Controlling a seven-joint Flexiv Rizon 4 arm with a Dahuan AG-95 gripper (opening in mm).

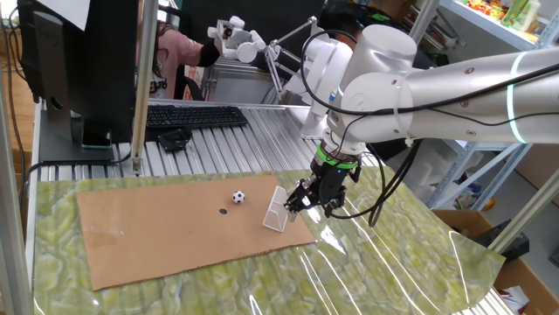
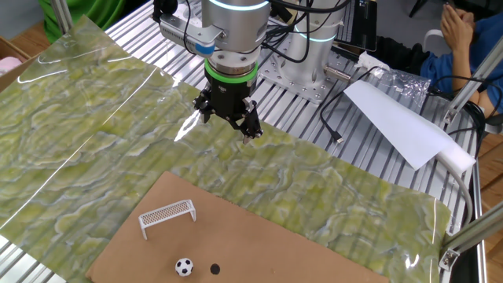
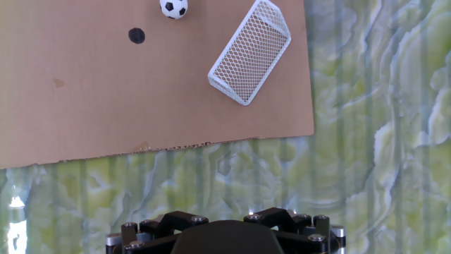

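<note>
A small black-and-white soccer ball (image 2: 184,267) rests on the brown cardboard sheet (image 2: 259,244), beside a black round spot (image 2: 215,269). Also on the cardboard stands a white toy goal (image 3: 254,53) with a mesh net, near the sheet's right edge in the wrist view. My gripper (image 2: 228,128) hangs above the green marbled mat, off the cardboard on the robot-base side, apart from both ball and goal. Its fingers are spread and nothing shows between them. At the top of the wrist view the ball (image 3: 173,8) appears whole or nearly so.
The green marbled mat (image 2: 330,185) around the cardboard is clear. A keyboard (image 1: 196,116) and a mouse (image 1: 174,139) lie behind it on the slatted table. White paper (image 2: 401,126) and a loose cable lie near the robot's base. A metal post stands at the mat's corner.
</note>
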